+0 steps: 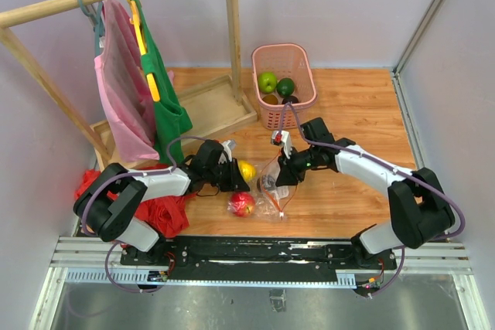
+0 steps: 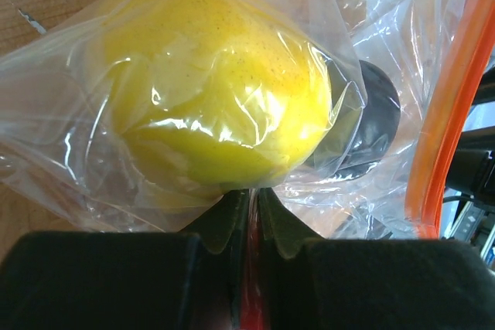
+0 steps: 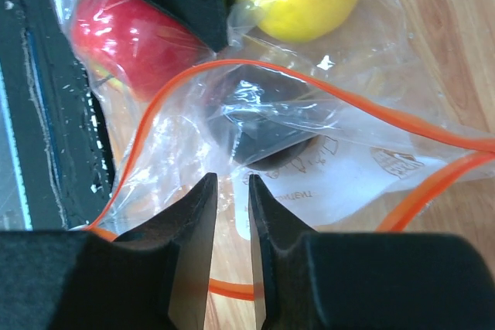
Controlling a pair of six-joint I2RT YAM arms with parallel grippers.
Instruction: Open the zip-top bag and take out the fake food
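The clear zip bag (image 3: 363, 168) with orange zipper lies open at the table's front middle, holding a yellow fake fruit (image 2: 216, 75), a red one (image 3: 135, 40) and a dark round item (image 3: 255, 121). My left gripper is shut on the bag's plastic between the yellow and red fruit. My right gripper is at the bag's zipper end, its fingertips close together over the opening, seemingly on the clear film; exactly what they grip is hard to see.
A pink basket (image 1: 283, 113) with several fruits stands at the back. A clothes rack (image 1: 232, 28) with a tray (image 1: 209, 113) is at the left, red cloth (image 1: 170, 218) before it. The table's right side is clear.
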